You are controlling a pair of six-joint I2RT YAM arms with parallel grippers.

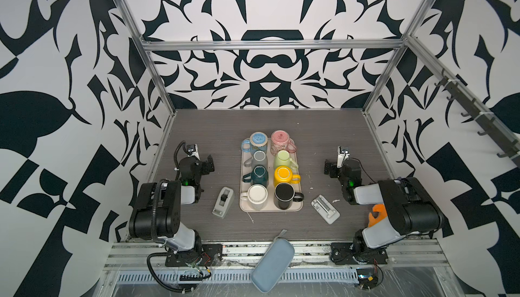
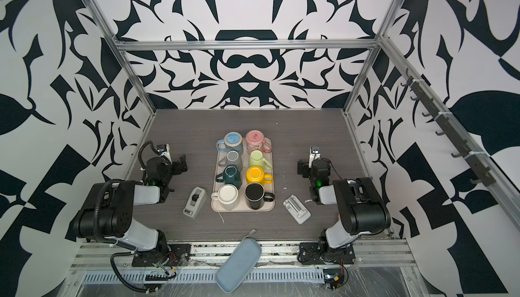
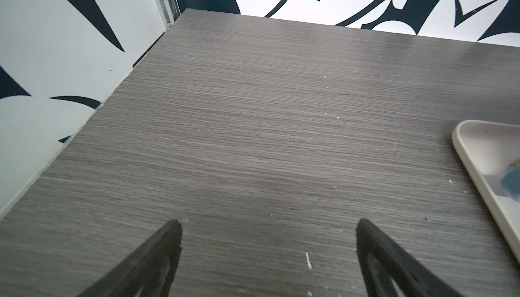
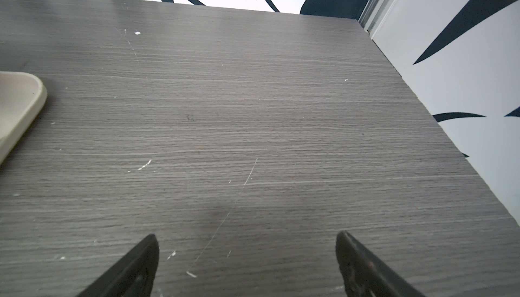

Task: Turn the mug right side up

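A beige tray (image 1: 243, 206) at the table's centre holds several mugs in two columns: blue (image 1: 259, 139), pink (image 1: 280, 139), grey (image 1: 259, 160), pale green (image 1: 282, 159), teal (image 1: 259, 176), yellow (image 1: 283, 174), white (image 1: 257, 196) and black (image 1: 283, 196). The blue and pink ones show their bases upward. My left gripper stands open left of the tray, nothing between its fingers; the tray's corner is at the right of the left wrist view. My right gripper stands open right of the tray, over bare table.
A small grey object (image 1: 222, 202) lies left of the tray, another (image 1: 325, 209) to its right. A blue-grey case (image 1: 272, 261) lies at the front, beyond the table edge. An orange object (image 1: 376, 213) sits by the right arm. The back of the table is clear.
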